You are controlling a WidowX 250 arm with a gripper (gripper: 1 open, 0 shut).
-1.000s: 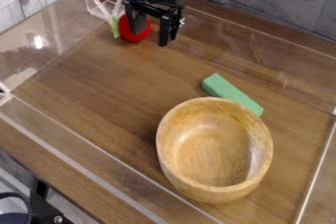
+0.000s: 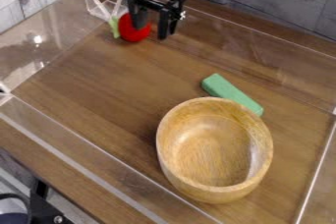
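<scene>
My black gripper (image 2: 152, 17) hangs at the top of the table, over a round red object (image 2: 132, 33) that lies beside a pale wire-like item with a green part. Whether its fingers are open or shut on anything is too small to tell. A green block (image 2: 231, 93) lies right of centre, just above a large wooden bowl (image 2: 214, 177).
The wooden table (image 2: 105, 100) is clear in its middle and left. A pale wall or edge runs along the top left, and the table's right edge shows at the far right.
My gripper has risen slightly, toward the back of the table. The bowl and green block have not moved.
</scene>
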